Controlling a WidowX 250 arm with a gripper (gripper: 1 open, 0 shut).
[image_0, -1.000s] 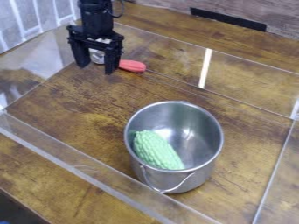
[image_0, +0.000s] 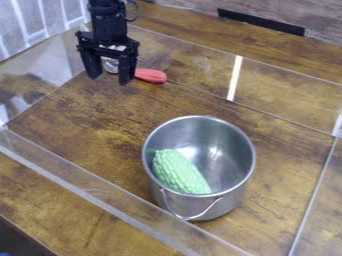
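Observation:
My black gripper (image_0: 110, 65) points down over the wooden table at the upper left, its fingers apart. A red object (image_0: 150, 75) lies just right of it, partly behind the gripper, beside a pale piece that is mostly hidden. In the lower right stands a steel pot (image_0: 229, 145) with a bumpy green bitter melon (image_0: 179, 172) inside, leaning to the left.
Clear plastic walls (image_0: 120, 200) border the work area on the left and front, with another edge along the right. The middle of the wooden table (image_0: 94, 120) is bare. A white strip (image_0: 234, 78) lies at the upper right.

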